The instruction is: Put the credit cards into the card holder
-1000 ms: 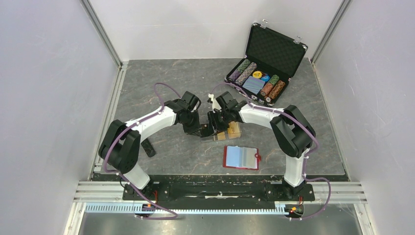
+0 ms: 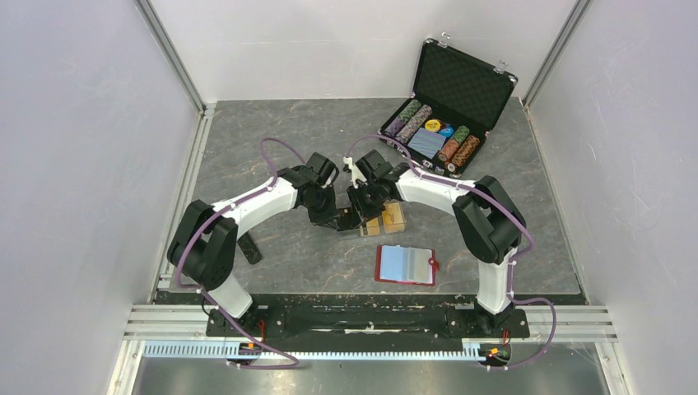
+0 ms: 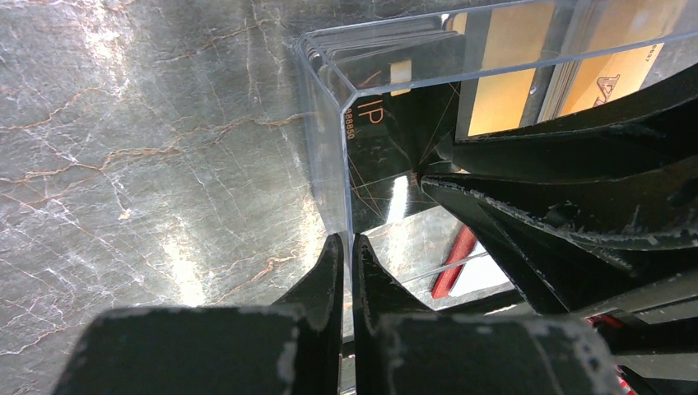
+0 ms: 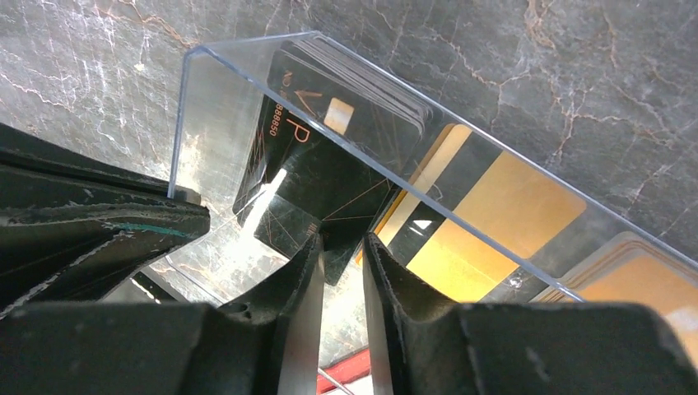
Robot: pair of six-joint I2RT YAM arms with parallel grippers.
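A clear acrylic box [image 3: 329, 140] stands mid-table, holding black cards [image 4: 296, 173] and gold cards [image 4: 486, 230] in compartments. My left gripper is shut on the box's left end wall, seen in the left wrist view. My right gripper is over the box at the black cards, its fingertips close together at one card's lower edge; whether it grips the card is hard to tell. A red card holder [image 2: 406, 265] with clear sleeves lies in front of the box.
An open case [image 2: 444, 107] of poker chips stands at the back right. A black object [image 2: 249, 248] lies beside my left arm. The back-left table is fairly clear.
My right gripper has shifted slightly at the box. My left gripper appears unmoved.
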